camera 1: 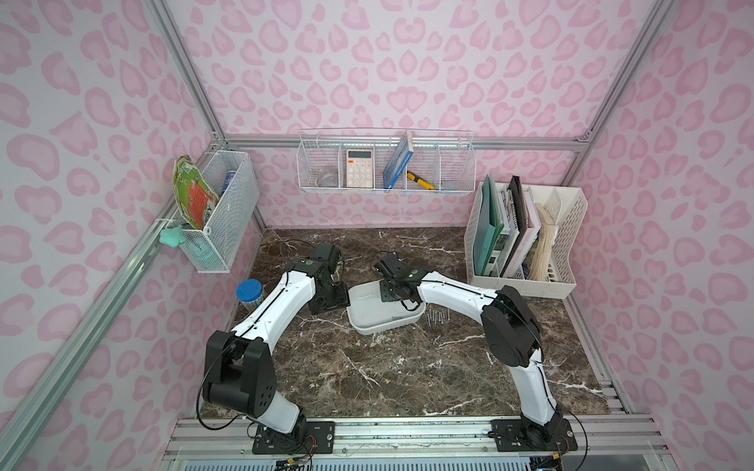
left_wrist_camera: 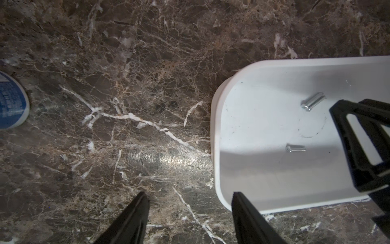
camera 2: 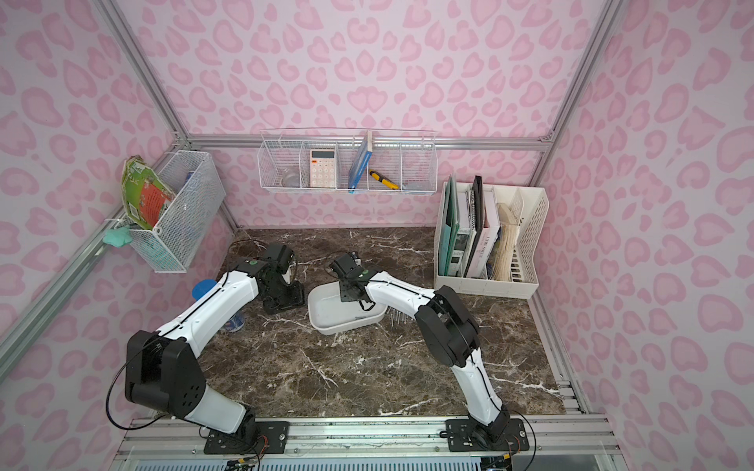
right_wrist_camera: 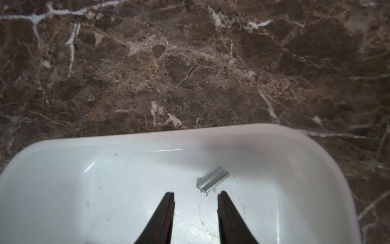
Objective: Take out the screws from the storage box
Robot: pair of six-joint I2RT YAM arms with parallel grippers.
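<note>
The white storage box (camera 1: 374,322) stands uncovered mid-table. Two screws lie side by side on its floor near the far wall, and a single screw (left_wrist_camera: 295,148) lies apart from them in the left wrist view. Over the box, my right gripper is open, its fingertips just short of the pair in the right wrist view, with nothing between them. Left of the box, my left gripper hangs open and empty over bare marble. Beside the box's right end, several screws (camera 1: 438,315) rest on the table.
A jar with a blue lid (camera 1: 249,291) stands at the left. At the back right is a white file holder (camera 1: 567,235) full of folders. A wire basket (camera 1: 463,168) hangs on the rear wall. The front of the table is clear.
</note>
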